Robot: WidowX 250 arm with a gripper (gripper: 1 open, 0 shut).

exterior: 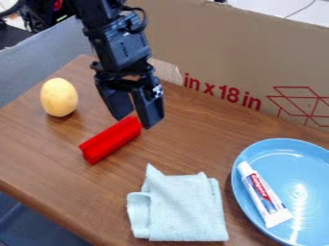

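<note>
My black gripper (pixel 134 110) hangs just above the wooden table, over the back end of a red bar-shaped object (pixel 107 143). Its fingers point down; whether they are apart or closed is hard to tell, and the red object's far end is partly hidden behind them. A yellow egg-shaped object (pixel 60 97) stands at the left. A folded light blue cloth (pixel 176 210) lies at the front. A toothpaste tube (pixel 264 193) lies on a blue plate (pixel 311 183) at the right.
A cardboard box (pixel 240 63) stands along the back of the table (pixel 206 136). The table's left and front-left edges show, with a grey surface beyond. The middle of the table between the red object and the plate is clear.
</note>
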